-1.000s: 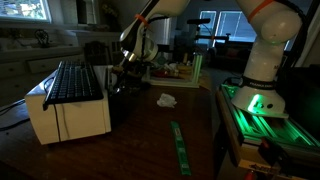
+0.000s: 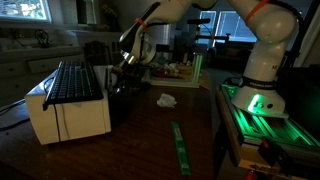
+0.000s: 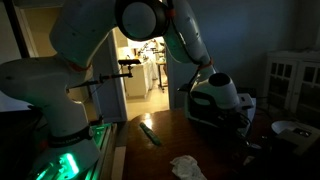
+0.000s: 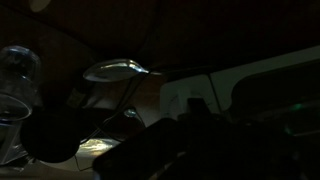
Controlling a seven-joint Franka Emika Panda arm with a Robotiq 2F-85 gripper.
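Observation:
In exterior view 1 my gripper (image 2: 126,82) is low over the table behind the white box, dark against the clutter there. In the wrist view the gripper is mostly in shadow, and it is shut; nothing shows between its fingers. A shiny metal spoon (image 4: 115,70) lies up and left of it, apart from the fingers. Further left are a clear glass (image 4: 15,80) and a round black object (image 4: 50,135). The light-coloured edge of a box-like thing (image 4: 260,78) shows at right.
A black keyboard (image 2: 76,82) rests on the white box (image 2: 85,120). On the open wooden table lie a green strip (image 2: 180,148) and a crumpled white cloth (image 2: 166,100). Shelves and jars crowd the back, dimly lit.
The arm's wrist has shifted slightly to the left in exterior view 1. The box, keyboard, cloth and green strip stay put.

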